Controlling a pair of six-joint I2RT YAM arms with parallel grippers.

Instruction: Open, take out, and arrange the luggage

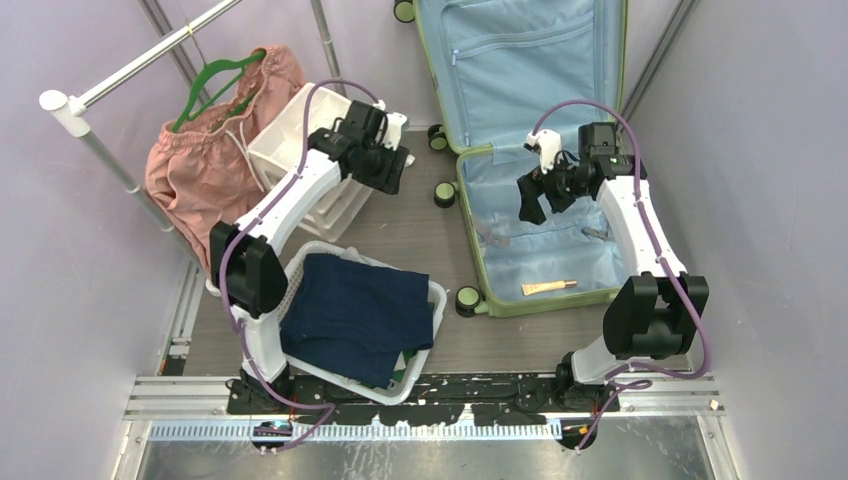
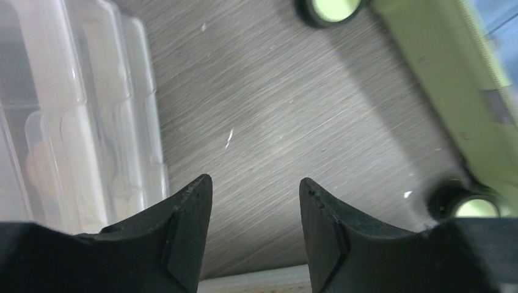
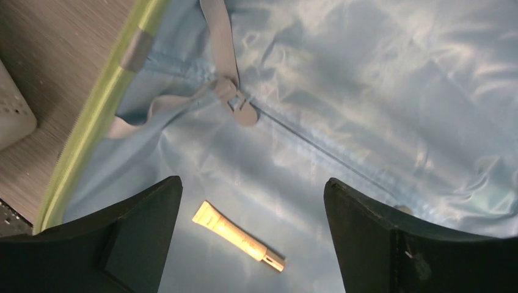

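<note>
The open green suitcase (image 1: 480,300) has a pale blue lining, with a gold tube (image 1: 548,287) in its base, also under my right gripper. My right gripper (image 1: 545,205) hangs over that base, open and empty. My left gripper (image 1: 385,165) is over the right side of the white drawer unit (image 1: 300,120), open, nothing between its fingers; in the left wrist view it (image 2: 255,189) faces bare floor beside the clear drawers (image 2: 85,146). Folded navy cloth (image 1: 355,315) lies in a white basket (image 1: 436,300).
A pink garment (image 1: 205,200) on a green hanger hangs from the rack (image 1: 150,45) at left. Bare floor (image 1: 410,240) lies between drawers and suitcase. Walls stand close on both sides.
</note>
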